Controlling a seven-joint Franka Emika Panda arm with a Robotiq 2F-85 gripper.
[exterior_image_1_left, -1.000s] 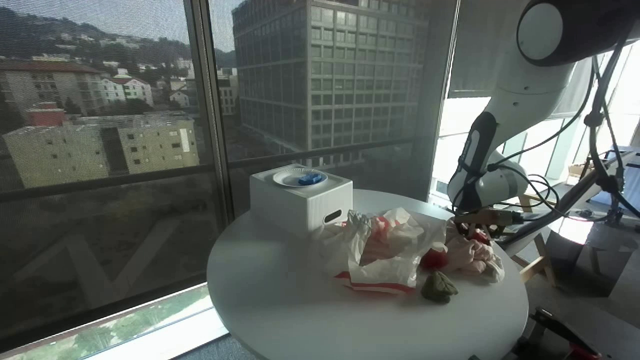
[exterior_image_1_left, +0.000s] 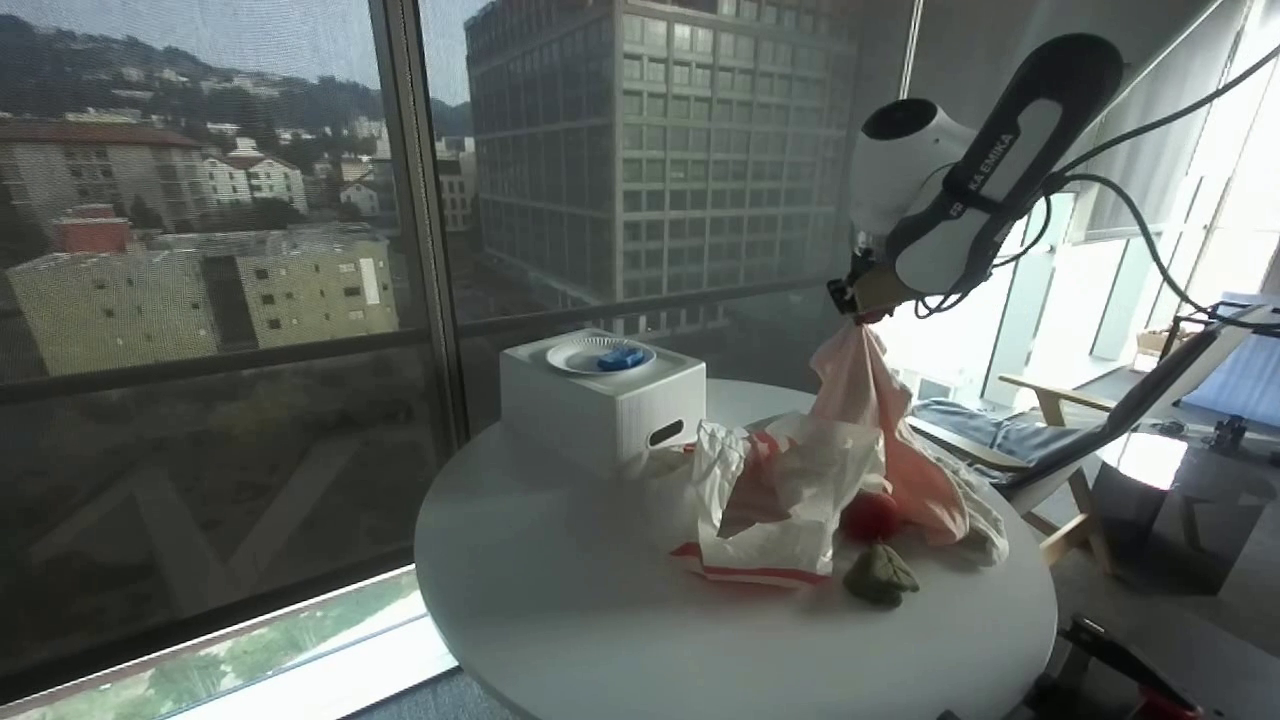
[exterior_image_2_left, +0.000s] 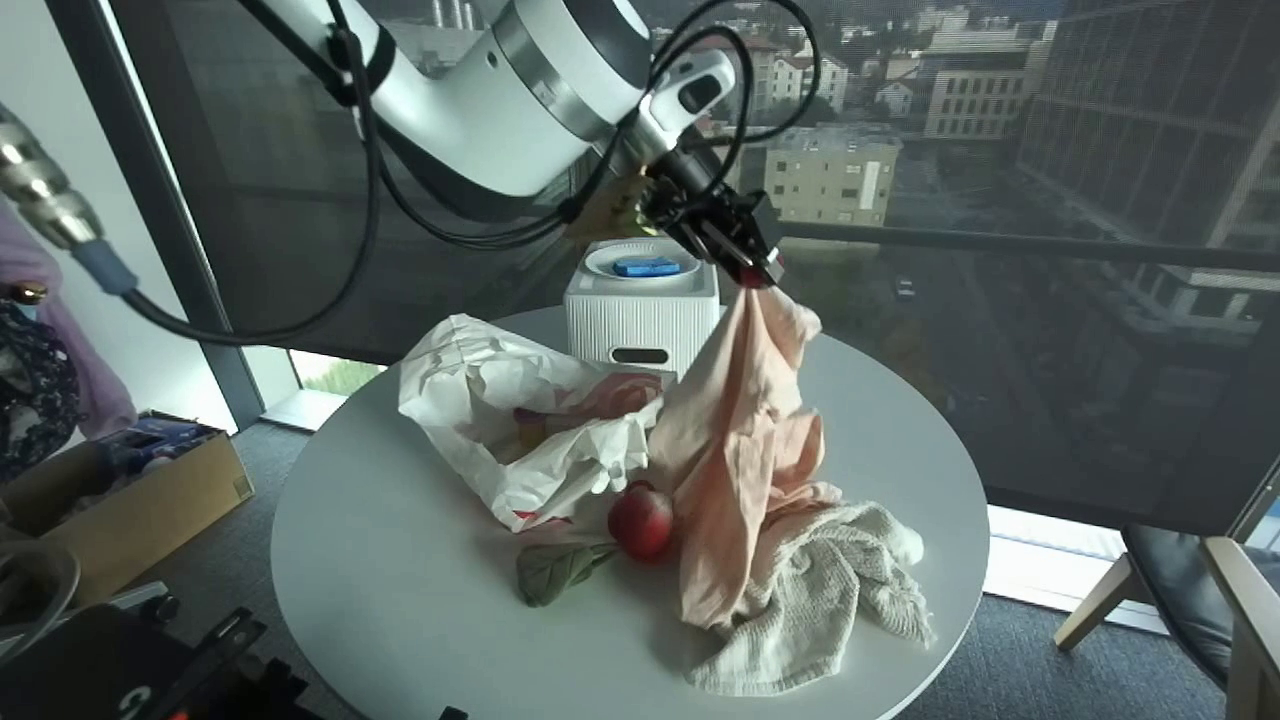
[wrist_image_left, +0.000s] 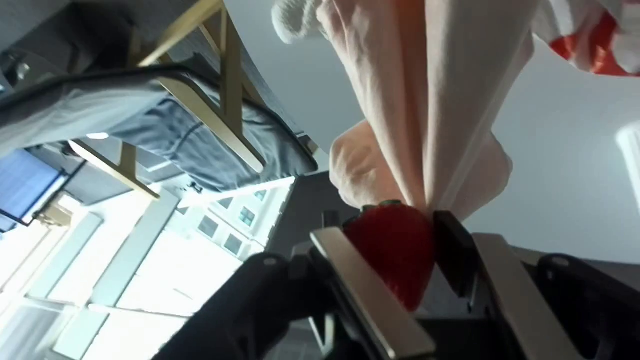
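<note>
My gripper (exterior_image_2_left: 753, 271) is shut high above the table's right part. A pink cloth (exterior_image_2_left: 741, 450) hangs from its fingertips in long folds, the lower end reaching down to the table. In the wrist view a red rounded thing (wrist_image_left: 393, 249), dark green at its tip and strawberry-like, sits between the fingers, with the cloth pinched beside it. The cloth's lower part lies against a cream knitted cloth (exterior_image_2_left: 828, 600) and beside a red round fruit (exterior_image_2_left: 642, 523). A green leafy piece (exterior_image_2_left: 558, 571) lies close to the fruit.
A crumpled white and red paper bag (exterior_image_1_left: 780, 492) stands left of the pink cloth in exterior view 1. Behind is a white box (exterior_image_1_left: 600, 408), topped by a white plate (exterior_image_1_left: 561, 358) with a blue object (exterior_image_1_left: 621, 359). The round table's (exterior_image_1_left: 576, 612) front left is clear.
My gripper has risen well above the table and moved left in exterior view 1. The pink cloth, crumpled on the table before, now hangs stretched from the fingers.
</note>
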